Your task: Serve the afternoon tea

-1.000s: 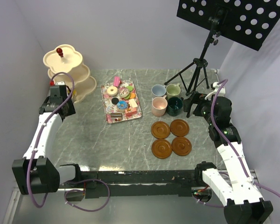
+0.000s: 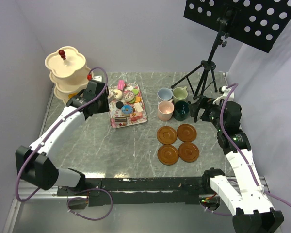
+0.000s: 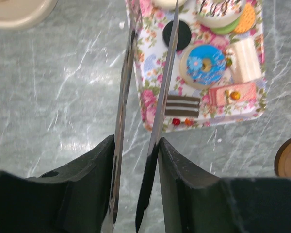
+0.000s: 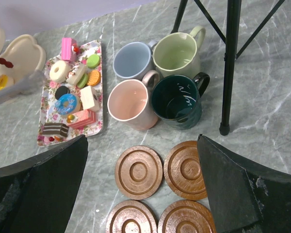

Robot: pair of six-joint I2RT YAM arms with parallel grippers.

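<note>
A floral tray (image 2: pixel 116 121) of toy sweets sits mid-left, with a blue donut (image 3: pixel 203 68), cake slices and biscuits. A cream tiered stand (image 2: pixel 65 65) stands at back left. My left gripper (image 2: pixel 106 94) hangs over the tray's left side; its fingers are drawn together on a pair of long metal tongs. Four mugs (image 4: pixel 128 104) stand right of the tray, in front of them four wooden coasters (image 4: pixel 138 172). My right gripper (image 2: pixel 202 104) is open above the right side, nothing visible between its fingers.
A black music stand (image 4: pixel 229 87) rises at back right, its legs beside the mugs. The front left of the marble table (image 2: pixel 102 155) is clear.
My left arm has swung right from the tiered stand to over the tray's left side. The right arm looks unchanged.
</note>
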